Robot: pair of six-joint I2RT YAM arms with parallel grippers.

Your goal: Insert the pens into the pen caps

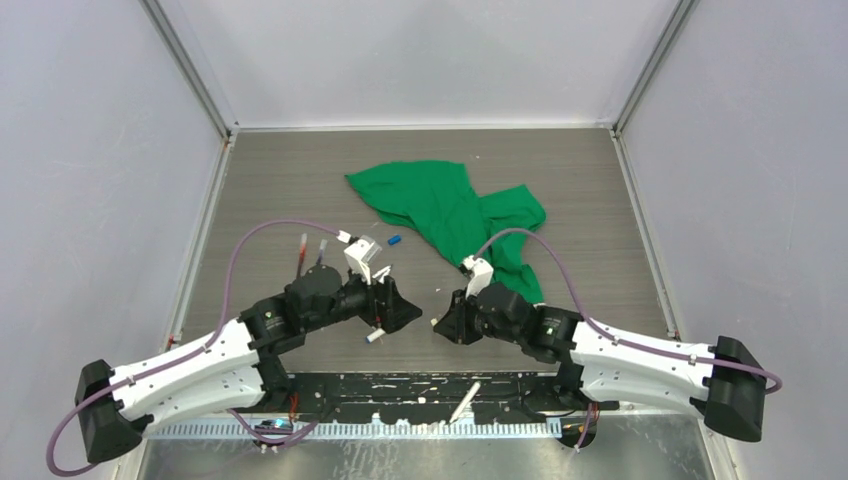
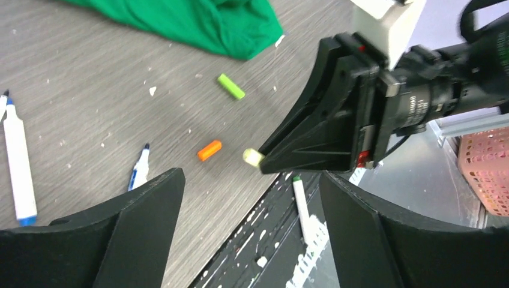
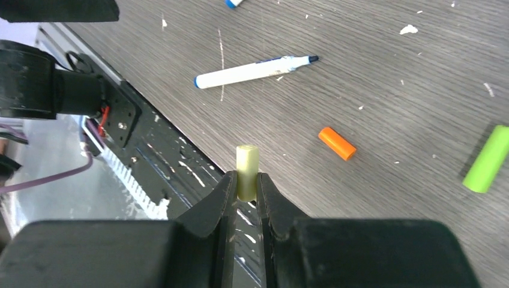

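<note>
In the right wrist view my right gripper is shut on a pale yellow cylinder, like a cap, whose end sticks out past the fingertips. My left gripper is spread open, with nothing between its fingers. A white pen with a green end lies beyond the table's front edge, on the black and silver strip. A white pen with a dark tip rests on the table under the left gripper. An orange cap and a light green cap lie loose. A blue cap is near the cloth.
A green cloth is crumpled at the back centre. Another white pen with a blue end lies at the left of the left wrist view. A red pen lies behind the left arm. The table's back left is clear.
</note>
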